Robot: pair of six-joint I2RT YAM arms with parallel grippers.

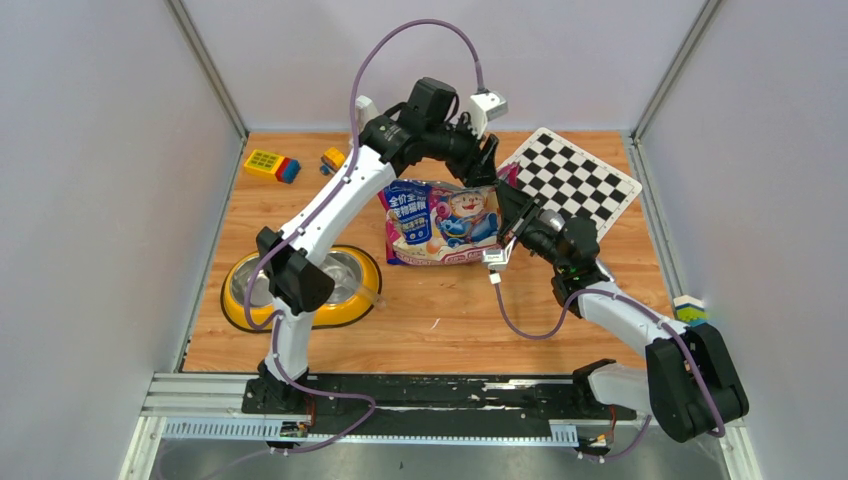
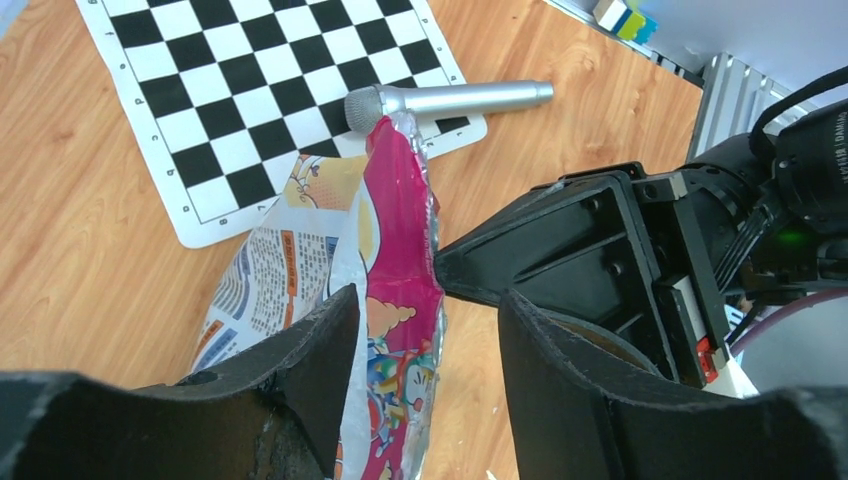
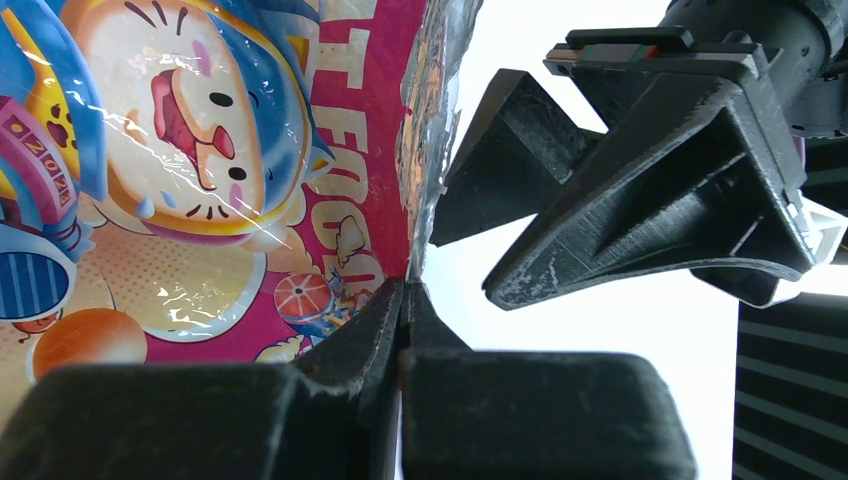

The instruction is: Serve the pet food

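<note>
The pet food bag (image 1: 440,225) stands on the table, pink and blue with a cartoon cat. Over its upper right corner my left gripper is open, the bag's pink top edge lying between its spread fingers. From the right, my right gripper is shut, its tips pinching the thin silver edge of the bag. A yellow double bowl (image 1: 238,308) with metal basins is at the front left, partly covered by my left arm. Something clear, maybe a scoop (image 1: 366,290), leans in its right basin.
At the back right lies a checkerboard (image 1: 572,180), a silver microphone (image 2: 470,97) on its edge. Toy blocks (image 1: 268,165) sit at the back left. More blocks (image 1: 690,308) are by the right wall. Table front centre is clear.
</note>
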